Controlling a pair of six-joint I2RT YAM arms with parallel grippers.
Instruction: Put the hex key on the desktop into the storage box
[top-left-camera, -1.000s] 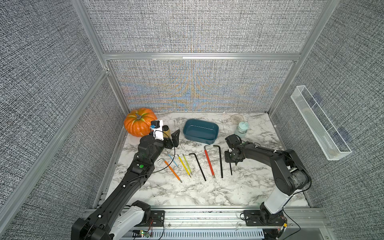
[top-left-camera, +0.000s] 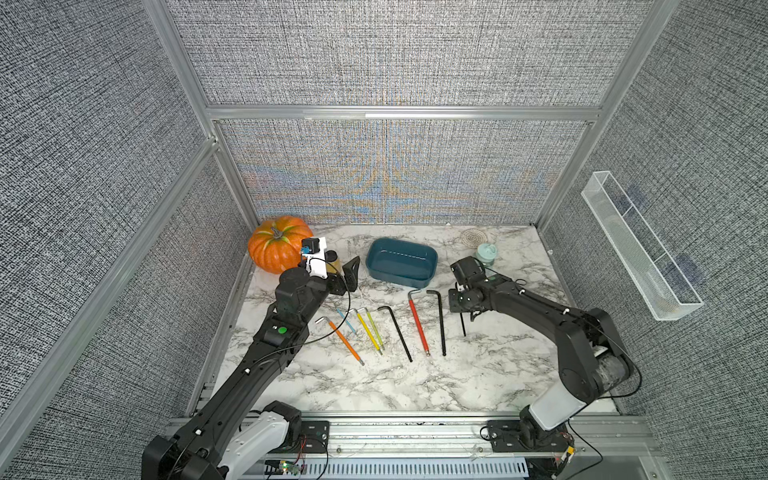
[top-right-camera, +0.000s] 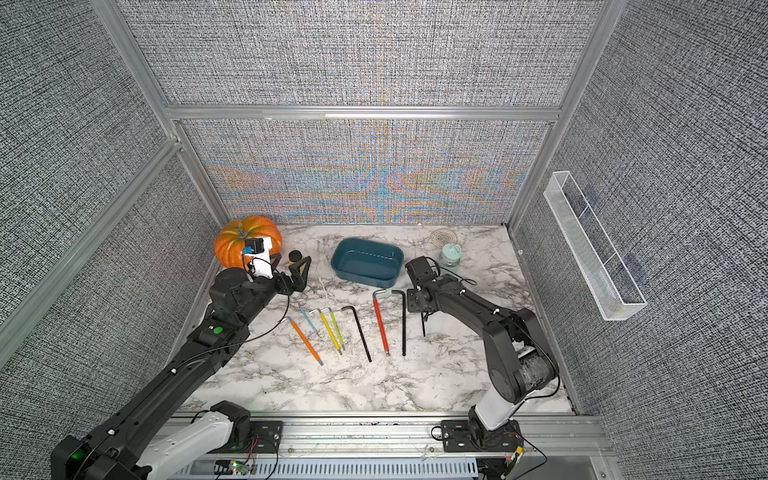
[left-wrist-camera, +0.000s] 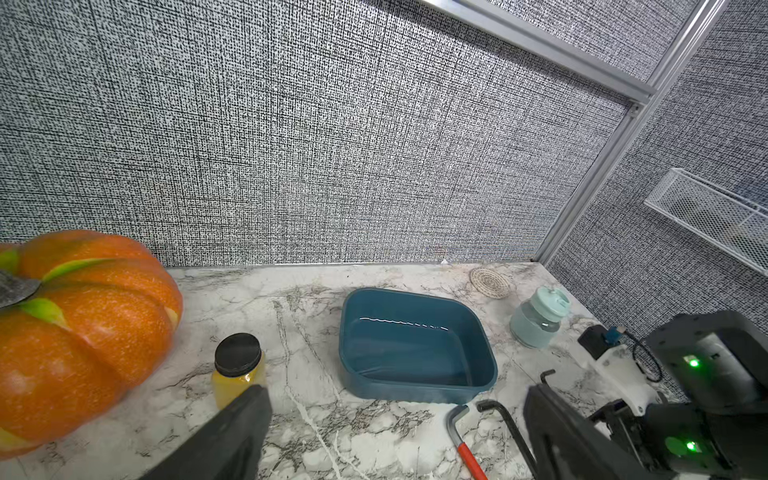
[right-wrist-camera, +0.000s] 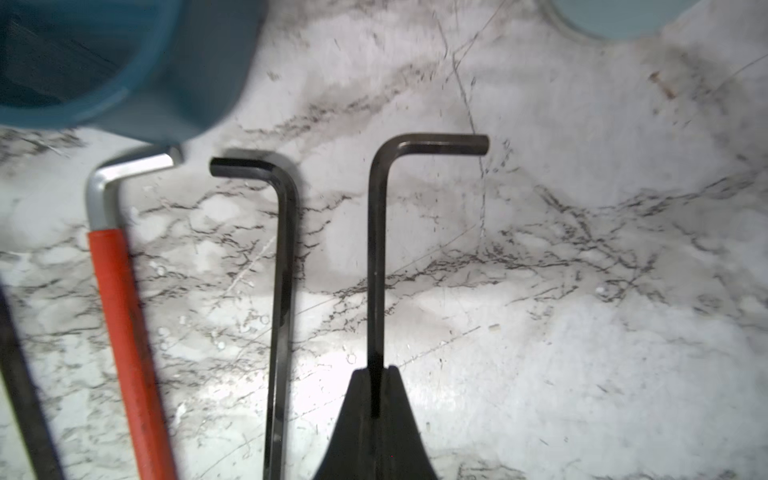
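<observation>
In the right wrist view a thin black hex key (right-wrist-camera: 376, 264) is pinched by my right gripper, which is shut on its long shaft. Its short bent end points right, and the key appears lifted above the marble desktop. The empty teal storage box (top-left-camera: 401, 264) stands at the back centre, left of my right gripper. My left gripper is open and empty, near the pumpkin side of the desk; its blurred fingers (left-wrist-camera: 232, 436) stand wide apart. Still lying on the desk are a thicker black key (right-wrist-camera: 280, 304) and a red-handled key (right-wrist-camera: 132, 336).
Orange (top-left-camera: 344, 340), yellow (top-left-camera: 368, 330) and other keys lie left of centre. A pumpkin (top-left-camera: 278, 244) and a black-lidded yellow jar (left-wrist-camera: 238, 368) stand at the left. A mint-lidded jar (left-wrist-camera: 541, 317) is at the back right. The front desktop is clear.
The left arm has barely moved.
</observation>
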